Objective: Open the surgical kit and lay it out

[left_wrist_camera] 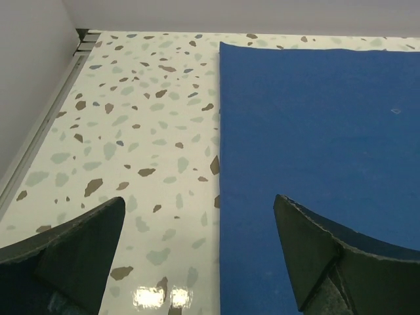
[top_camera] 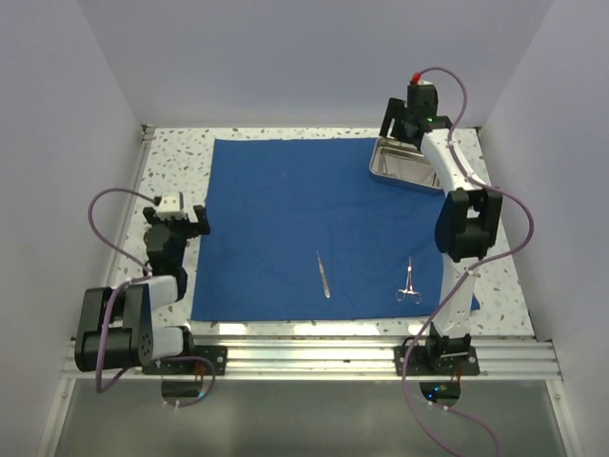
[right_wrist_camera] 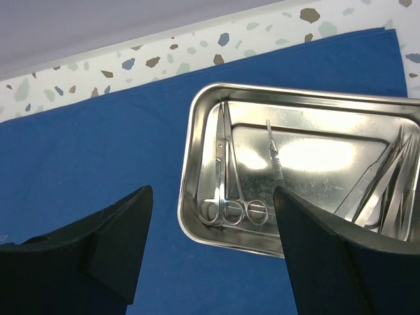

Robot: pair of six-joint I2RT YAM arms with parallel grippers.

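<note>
A steel tray (top_camera: 404, 181) sits at the back right of the blue cloth (top_camera: 276, 219). In the right wrist view it holds scissor-handled instruments (right_wrist_camera: 220, 170), a scalpel handle (right_wrist_camera: 275, 157) and several slender tools (right_wrist_camera: 387, 184) at the right. My right gripper (top_camera: 398, 119) is open above the tray. My left gripper (top_camera: 176, 214) is open and empty at the cloth's left edge. A slender instrument (top_camera: 324, 276) lies at the front middle of the cloth, and a scissor-handled one (top_camera: 409, 286) at the front right.
Grey-white walls enclose the speckled table (top_camera: 171, 167) at left, back and right. The left and middle of the cloth are clear, apart from the instrument near the front.
</note>
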